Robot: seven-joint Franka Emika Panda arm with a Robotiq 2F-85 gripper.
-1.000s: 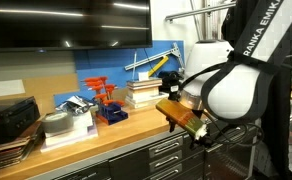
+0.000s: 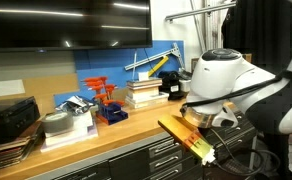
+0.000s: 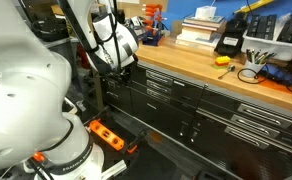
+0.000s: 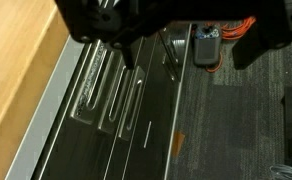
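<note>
In the wrist view my gripper stands open, its two dark fingers (image 4: 126,25) wide apart with nothing between them. Below and to the left are dark drawer fronts with several long metal handles (image 4: 133,105), apart from the fingers. Exterior view 1 has the white arm (image 2: 218,78) at the right, in front of the counter, with an orange and yellow-green plate (image 2: 184,136) by its hand. From exterior view 2, the dark cabinet's drawers (image 3: 211,105) run along under the counter; the arm's hand is at the left, its fingertips too small to make out.
The wooden counter (image 3: 191,62) carries books (image 3: 199,27), a yellow and black tool (image 3: 230,40) and a bin (image 3: 276,40). On the floor lie an orange cable and a dark box (image 4: 207,46). Open floor (image 3: 201,160) lies before the drawers.
The arm's hand and its coloured plate have moved lower in exterior view 1, and the plate is tilted more steeply. The forearm has swung down as well. Things on the counter stay put.
</note>
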